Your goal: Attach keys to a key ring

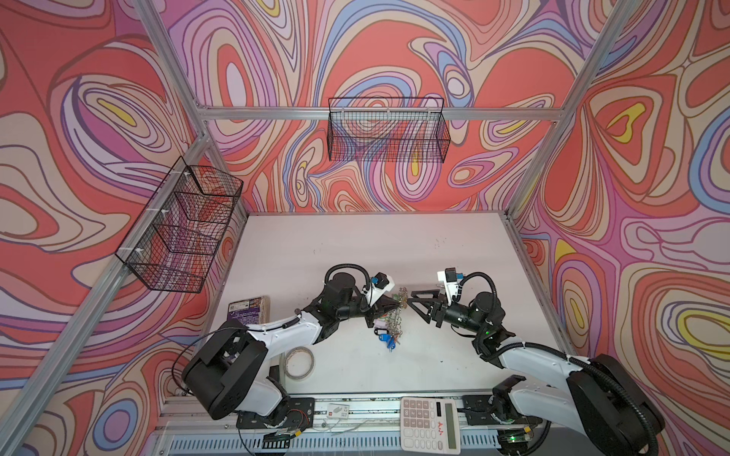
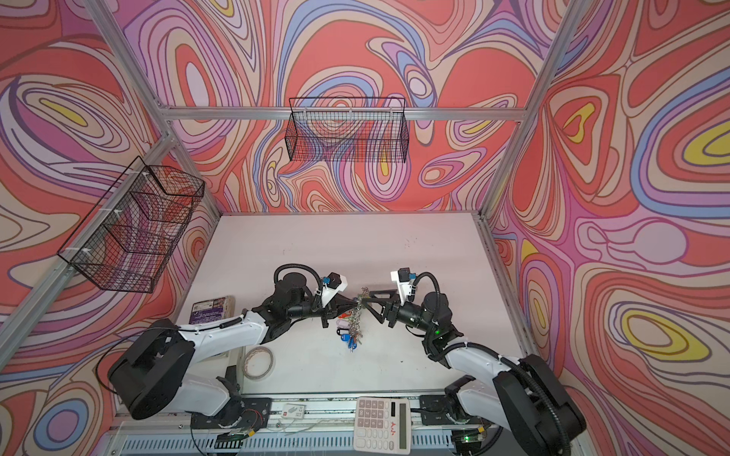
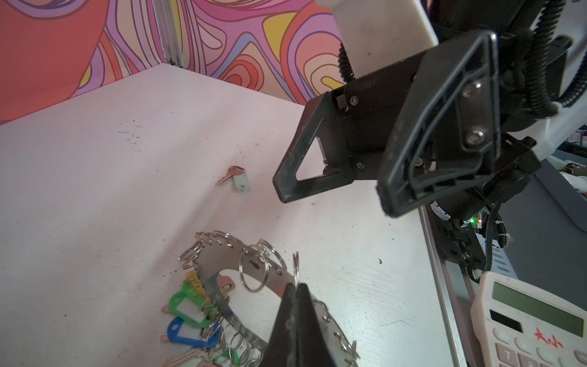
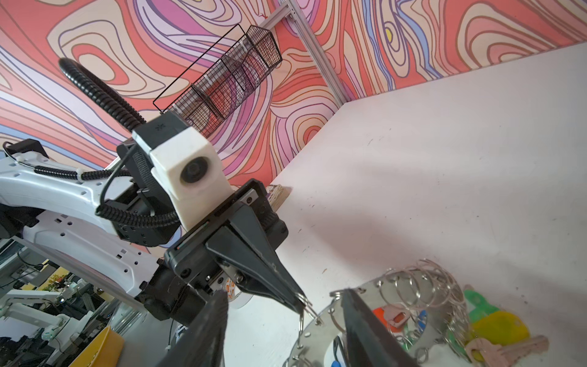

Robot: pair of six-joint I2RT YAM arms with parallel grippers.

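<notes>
A wide metal band [image 3: 269,269] lined with small rings hangs above the table, carrying keys with green tags [image 3: 186,305], blue tags [image 3: 192,332] and a yellow tag [image 4: 502,328]. My left gripper is shut, with a thin small ring [image 4: 313,312] of the band at its fingertips in the right wrist view. My right gripper faces it, its fingers apart and nothing seen gripped. In the right wrist view its blurred fingers [image 4: 367,327] frame the left tips and the band's near edge. A loose key [image 3: 234,172] lies on the table with a pale tag [image 3: 240,181].
The two grippers stand close together over mid-table. A roll of tape [image 1: 299,363] and a purple-labelled box [image 1: 248,310] lie at the left. A calculator [image 1: 429,425] sits beyond the front edge. The back of the table [image 1: 365,235] is clear.
</notes>
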